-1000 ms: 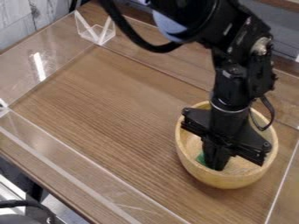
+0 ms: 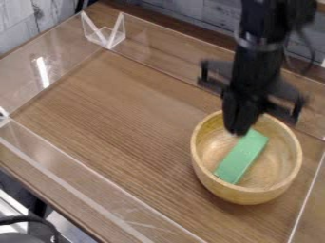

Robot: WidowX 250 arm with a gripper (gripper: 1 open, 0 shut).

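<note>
My black gripper (image 2: 248, 111) is raised just above the back rim of a round cream bowl (image 2: 273, 186) at the right of the camera view. Its dark fingers hang downward, and whether they hold anything is unclear. Inside the bowl lies a green rectangular block (image 2: 238, 158), fully visible.
A clear wire-like holder (image 2: 105, 30) stands at the back left. The wooden tabletop (image 2: 102, 114) is bare across the left and middle. A dark cable loop (image 2: 28, 231) lies at the bottom left corner.
My gripper has risen out of the bowl, up and toward the back, uncovering the green block, which was mostly hidden under it before.
</note>
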